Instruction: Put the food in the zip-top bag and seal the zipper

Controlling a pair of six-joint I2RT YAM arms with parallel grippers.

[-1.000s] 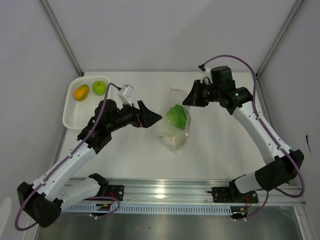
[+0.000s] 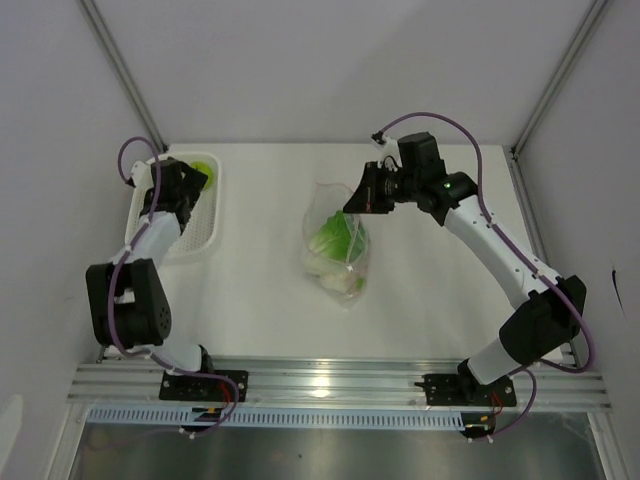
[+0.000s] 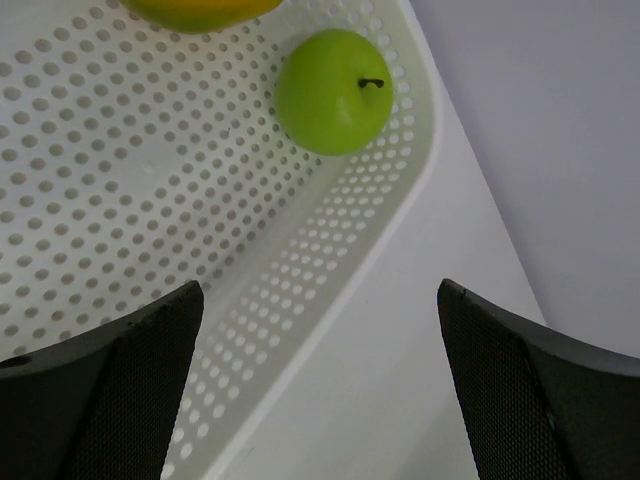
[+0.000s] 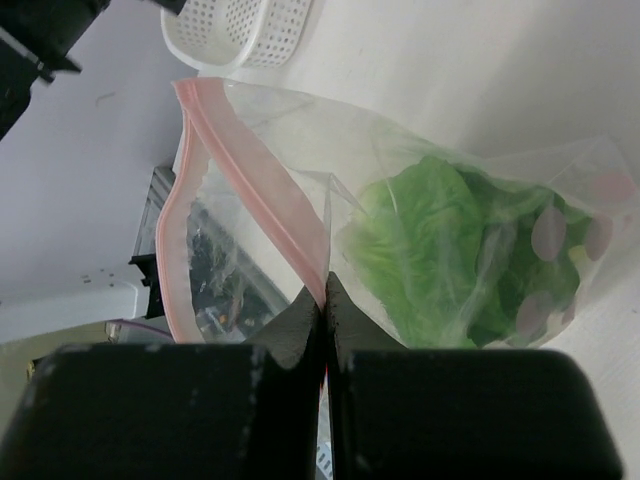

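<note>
My left gripper (image 2: 178,178) hangs open over the white perforated basket (image 2: 208,225) on the left. Below it in the left wrist view are a green apple (image 3: 335,92) and a yellow fruit (image 3: 195,12), cut off at the top edge. My right gripper (image 2: 365,200) is shut on the pink zipper edge of the clear bag (image 4: 255,175), holding the bag up near the middle of the table. Leafy green lettuce (image 4: 420,250) lies inside the bag, with paler contents lower down in the top view.
The white table (image 2: 262,180) is clear between basket and bag and to the right of the bag. Walls border it at the back and sides, and a metal rail (image 2: 280,368) runs along the front.
My left gripper has swung from near the bag leftward over the basket, now covering much of it. The right gripper and bag have shifted slightly left.
</note>
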